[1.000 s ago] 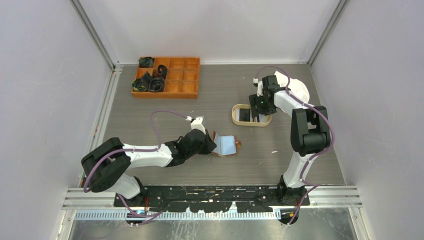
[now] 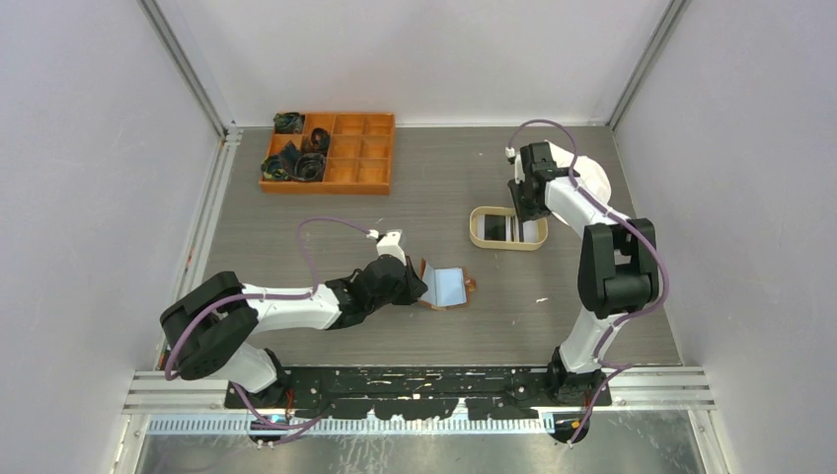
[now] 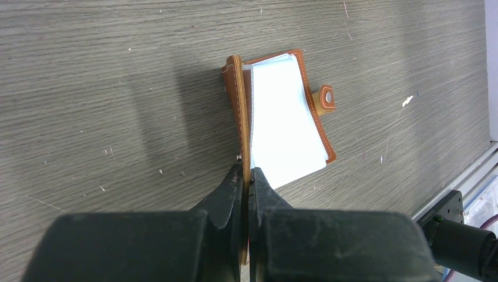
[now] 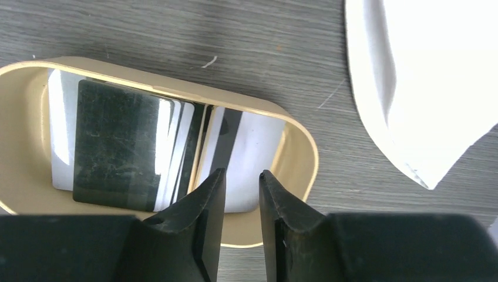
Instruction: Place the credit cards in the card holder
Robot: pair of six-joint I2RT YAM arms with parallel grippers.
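Observation:
The leather card holder (image 2: 449, 286), with pale sleeves, lies open at the centre; my left gripper is shut on its brown edge (image 3: 238, 94). The beige box (image 2: 508, 247) of cards stands at the right, dark cards (image 4: 117, 144) and pale cards (image 4: 246, 158) inside. My right gripper is over the box's right part, its fingertips apart with a pale card visible between and below them; whether it holds one cannot be told.
An orange compartment tray (image 2: 355, 158) with dark coiled items stands at the back left. A white object (image 4: 423, 70) lies right of the box. The left table area is otherwise clear.
The box has shifted rightward, and my right gripper has moved slightly right with it. My left arm looks unchanged.

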